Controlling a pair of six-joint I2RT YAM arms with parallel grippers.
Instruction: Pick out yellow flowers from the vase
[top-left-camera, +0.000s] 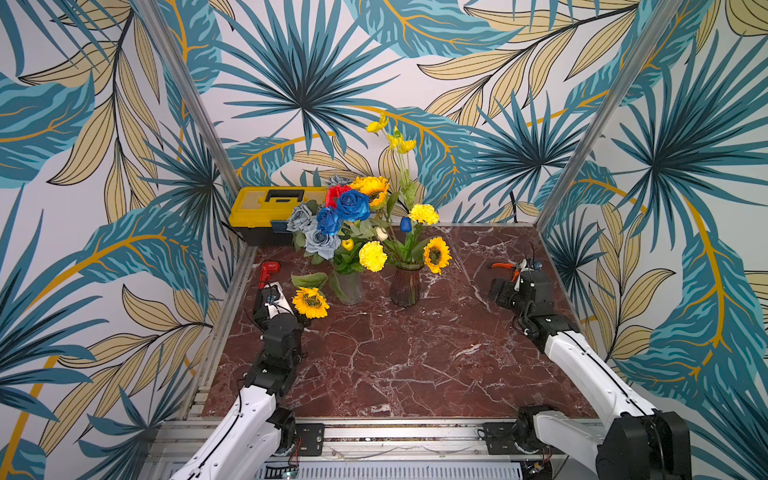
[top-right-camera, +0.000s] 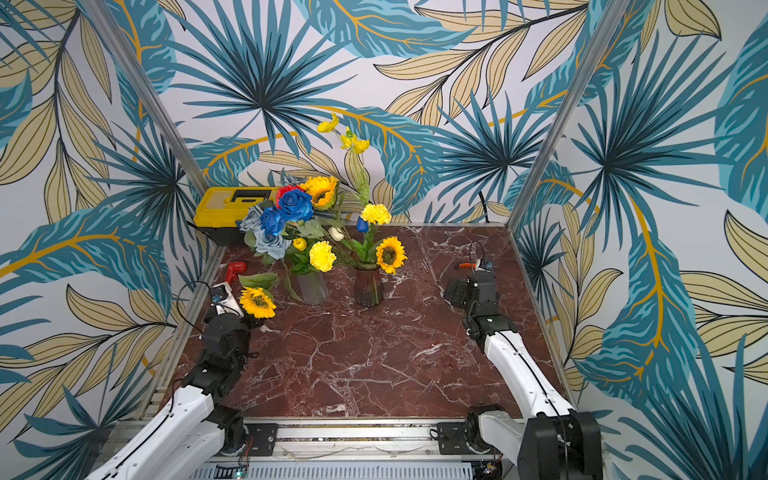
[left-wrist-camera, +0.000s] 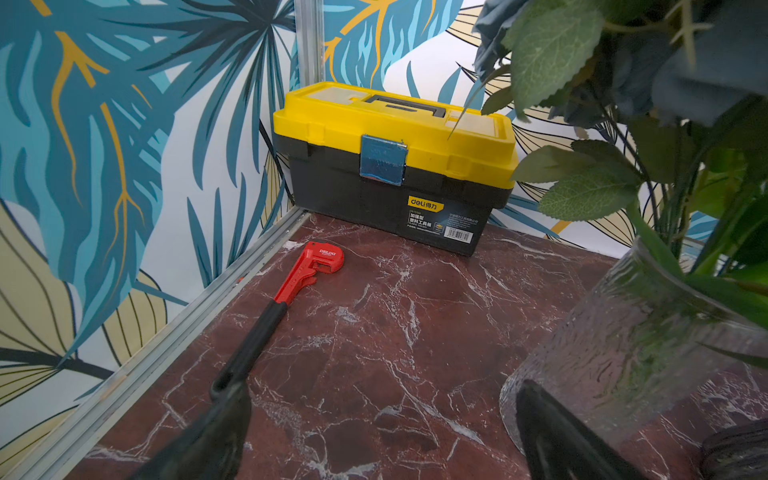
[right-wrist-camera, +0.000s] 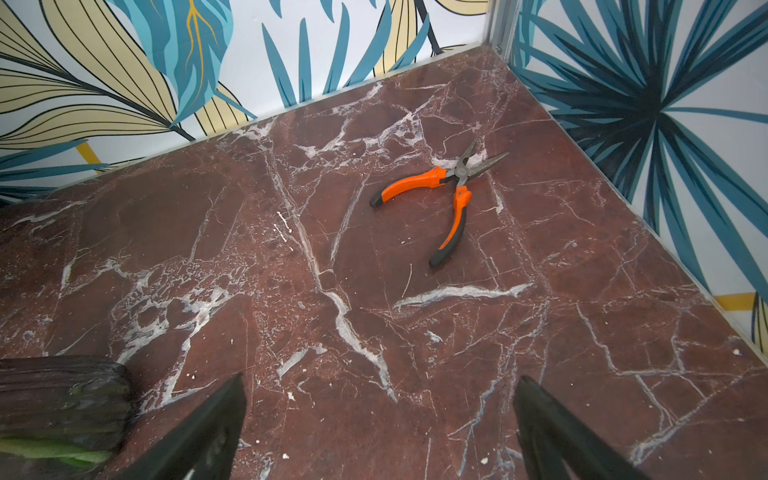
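Note:
Two vases stand near the table's middle: a clear one (top-left-camera: 349, 288) with a mixed bouquet and a dark reddish one (top-left-camera: 405, 286). Yellow blooms show in both, among them a sunflower (top-left-camera: 310, 303) hanging low at the left, a sunflower (top-left-camera: 437, 254) at the right, and yellow carnations (top-left-camera: 373, 256). Blue roses (top-left-camera: 352, 205) fill the left bouquet. My left gripper is open and empty, left of the clear vase, whose textured glass (left-wrist-camera: 616, 352) rises by its right finger. Well right of both vases, my right gripper is open over bare table.
A yellow and black toolbox (left-wrist-camera: 400, 160) sits at the back left, with a red wrench (left-wrist-camera: 300, 276) in front of it. Orange-handled pliers (right-wrist-camera: 448, 188) lie at the back right. The front and centre-right tabletop (top-left-camera: 448, 360) is clear.

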